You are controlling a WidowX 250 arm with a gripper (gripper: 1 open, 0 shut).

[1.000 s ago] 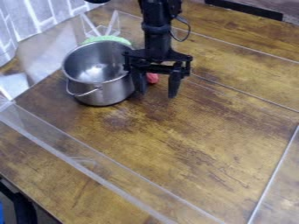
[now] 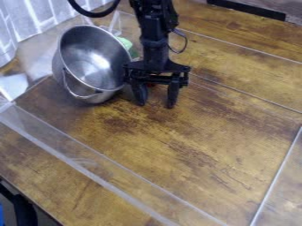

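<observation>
A steel pot (image 2: 83, 57) with a wire handle is at the upper left, tilted toward the right. The black gripper (image 2: 157, 86) hangs just right of the pot, close to the wooden surface (image 2: 189, 159), its body beside the pot's rim. Its fingers are open. A pale green object (image 2: 123, 42) is partly hidden behind the pot.
Clear plastic edges run along the left and right of the wooden surface. A white cloth or plastic (image 2: 30, 22) is at the upper left. The front and right of the surface are clear.
The pot has tipped up and shifted left, now hiding more of the green object. The gripper has moved slightly left, and a small pink object is no longer visible.
</observation>
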